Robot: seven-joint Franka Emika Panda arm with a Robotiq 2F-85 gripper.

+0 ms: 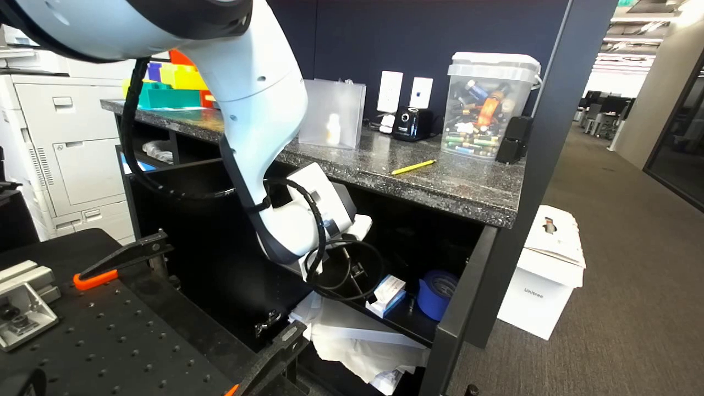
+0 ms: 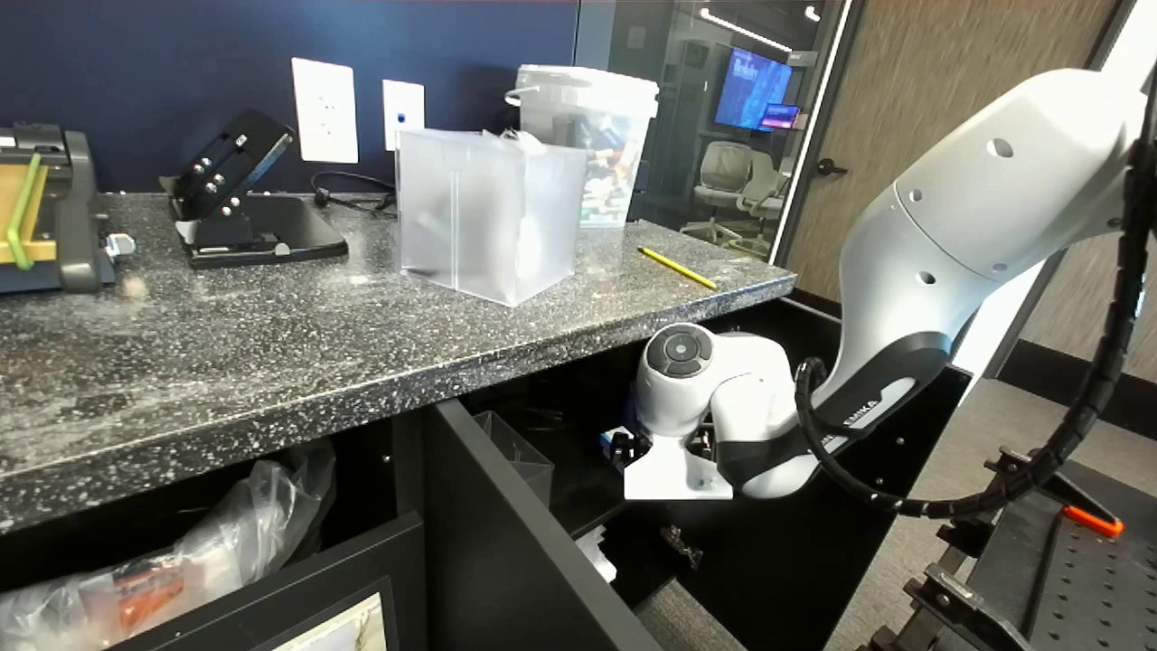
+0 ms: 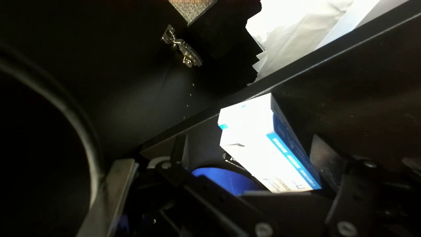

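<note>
A white box with blue printed sides sits on the dark shelf inside the cabinet; exterior view 1 shows this white and blue box beside a blue round item. My gripper reaches into the cabinet, its fingers spread wide. In the wrist view the box appears in the space between the fingers, and whether either one touches it is unclear. Dark shadow hides much of the gripper. Behind the box, part of the blue item shows.
Above the opening runs a speckled countertop bearing a yellow pencil, a frosted holder and a clear tub of batteries. White plastic sheeting lies below the shelf. An open cabinet door stands at the right.
</note>
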